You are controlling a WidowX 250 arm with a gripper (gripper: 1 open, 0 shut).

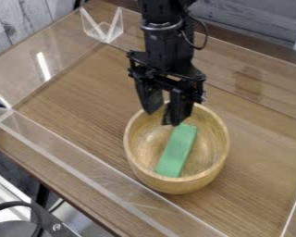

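Observation:
A wooden bowl [207,168] stands on the table in the camera view, with a green rectangular block [176,151] lying inside it. The black arm comes down from the top, and its gripper [162,113] is over the back left part of the bowl, above and behind the green block. The dark fingers overlap in view, and whether anything is between them is hard to see.
The wooden table [70,93] has free room left and right of the bowl. A small clear plastic piece [104,23] is at the back left. A black curved object [21,227] is at the bottom left edge.

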